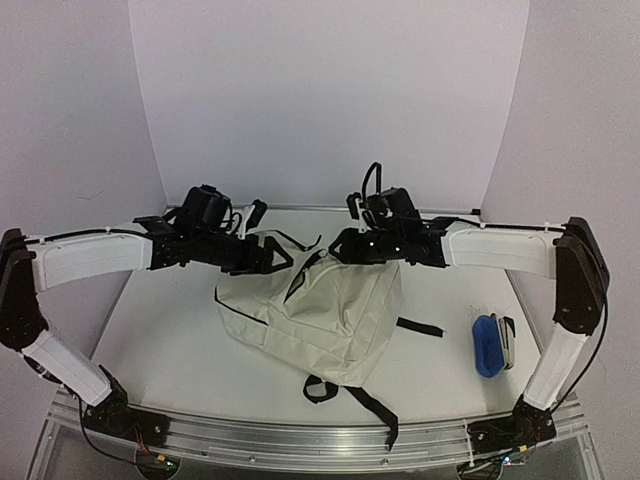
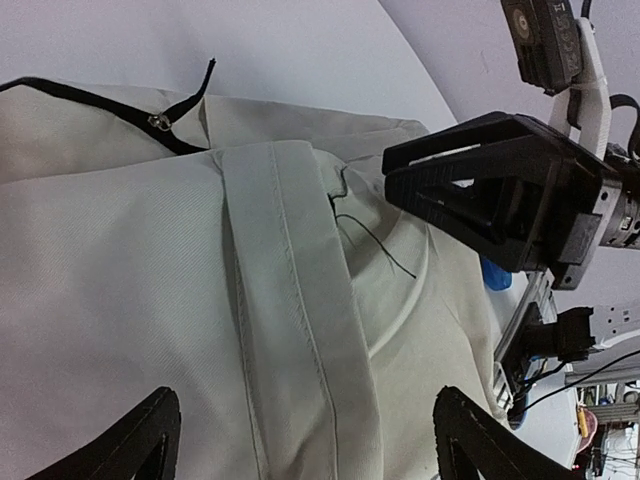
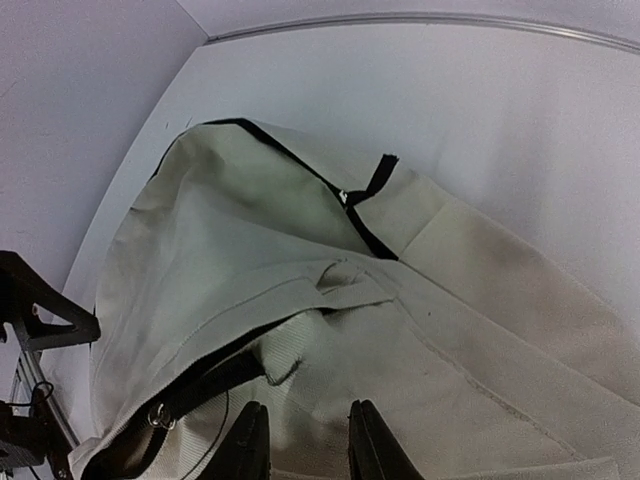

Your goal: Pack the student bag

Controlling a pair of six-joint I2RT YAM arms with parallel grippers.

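Observation:
The cream student bag [image 1: 300,318] lies flat on the table, its black zipper edge along the left and an opening with a dark zipper [image 3: 215,385] near the top middle. Above its upper left part, my left gripper [image 1: 280,258] is open; in the left wrist view its fingers [image 2: 140,440] stand wide apart over the fabric with nothing between them. Close by on the right, my right gripper [image 1: 338,247] is over the bag's upper edge. A narrow gap shows between its fingers, with no fabric visibly held there.
At the table's right lie a blue case [image 1: 488,346] and a small book-like item [image 1: 507,343] side by side. Black straps [image 1: 376,405] reach the front edge. The table's left side is clear. Both grippers are near each other above the bag.

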